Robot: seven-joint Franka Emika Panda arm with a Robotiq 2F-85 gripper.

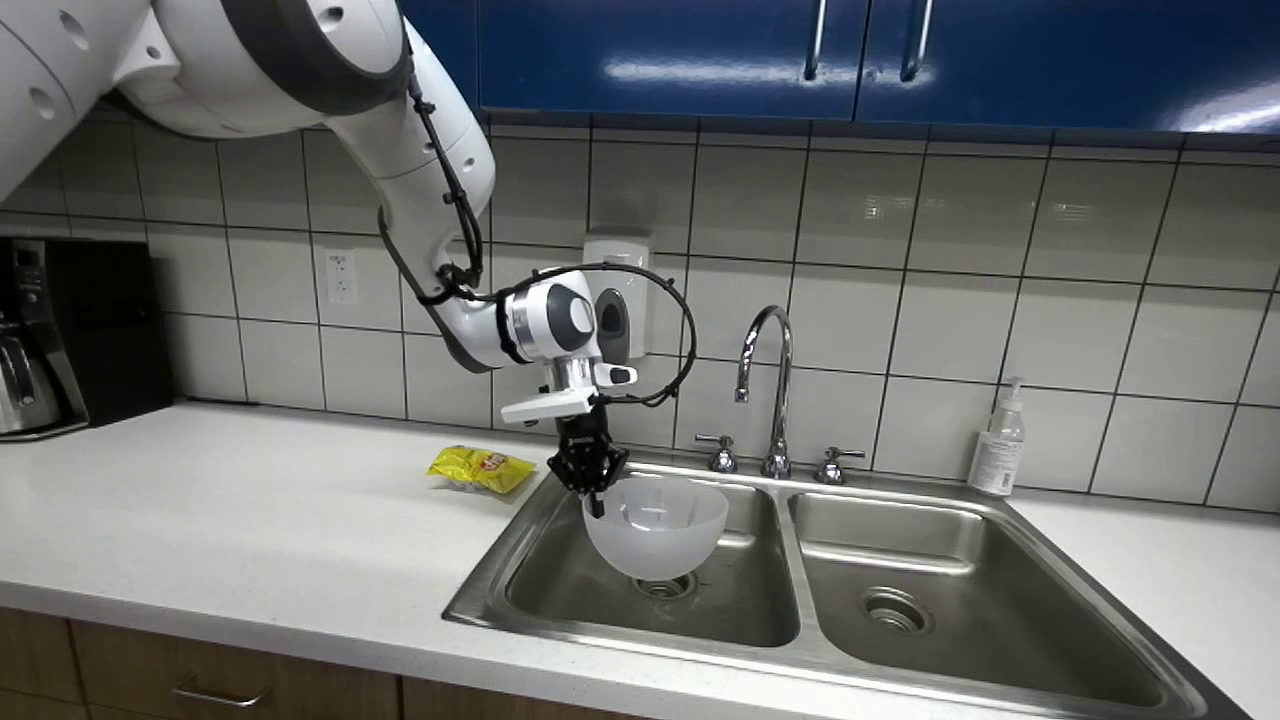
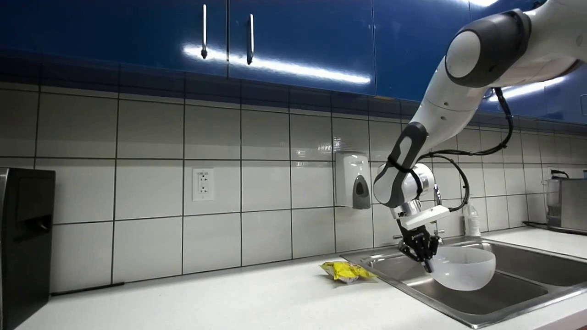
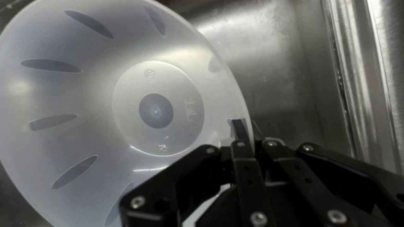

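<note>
A translucent white bowl is held upright over the left sink basin, its rim pinched by my gripper. In the wrist view the bowl fills the left side and looks empty, with dark slot-like marks around its wall. One finger of my gripper lies inside the rim and the other is outside it. From the second exterior view, the bowl hangs to the right of the gripper. Whether its base touches the basin floor, I cannot tell.
A yellow snack bag lies on the counter left of the sink. Behind the basins stand the faucet and its handles, with a pump bottle farther right. The right basin is empty. A soap dispenser hangs on the wall.
</note>
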